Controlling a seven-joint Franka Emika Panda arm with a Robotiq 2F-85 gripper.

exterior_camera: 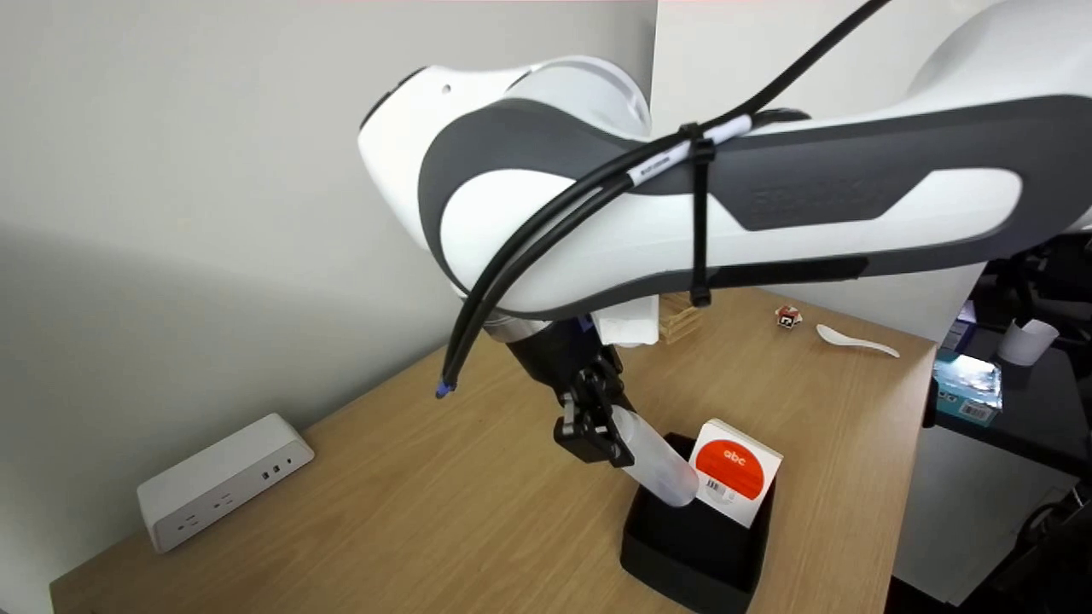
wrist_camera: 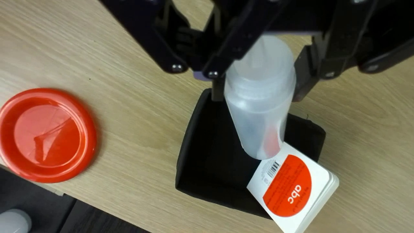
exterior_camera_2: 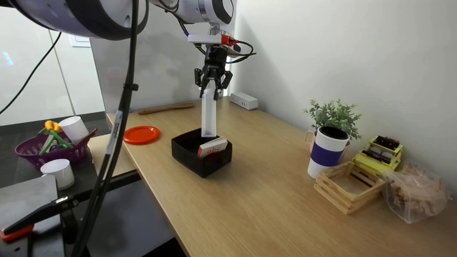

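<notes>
My gripper is shut on the neck end of a translucent white bottle (wrist_camera: 258, 124). In exterior view 2 the bottle (exterior_camera_2: 209, 113) hangs nearly upright, its lower end at the black bin (exterior_camera_2: 184, 155). Seen from exterior view 1, the bottle (exterior_camera: 655, 457) slants down over the bin (exterior_camera: 650, 564), beside a white card box (exterior_camera: 734, 471) with a red "abc" half circle. That box leans in the bin, its edge above the rim. Whether the bottle's bottom touches the box or bin floor, I cannot tell.
A red plate (exterior_camera_2: 141, 134) lies near the table edge, left of the bin. The white power strip (exterior_camera: 225, 479) sits by the wall. Farther off stand a white and blue cup (exterior_camera_2: 327, 152) and a wooden crate (exterior_camera_2: 349, 188). Bare tabletop lies between.
</notes>
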